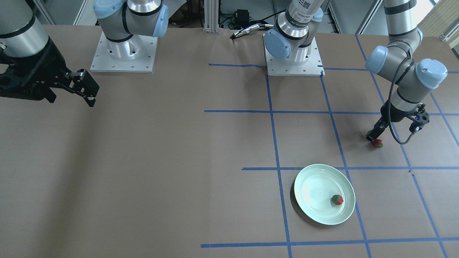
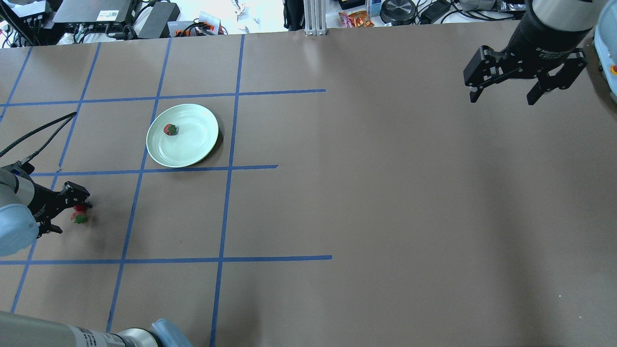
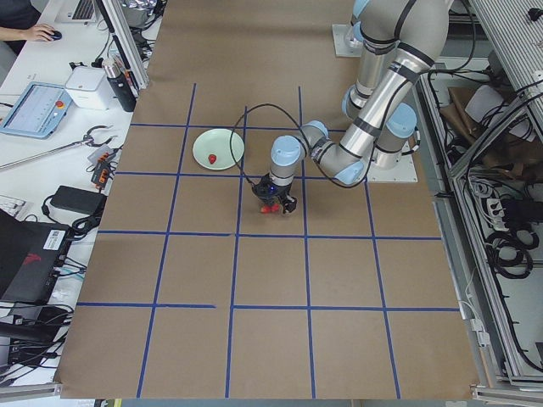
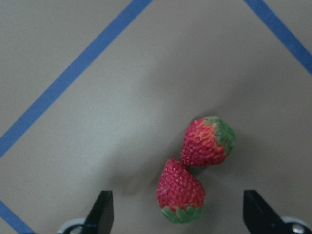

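Two strawberries lie touching on the taped table: one low between the fingertips of my open gripper in the left wrist view, the other just beyond it. In the front view the gripper is low over them, hiding one. In the top view it hangs beside them. A pale green plate holds a single strawberry, toward the near side in the front view.
Other robot arms stand at the left and back of the table, one's black gripper at top right of the top view. The table's middle is clear.
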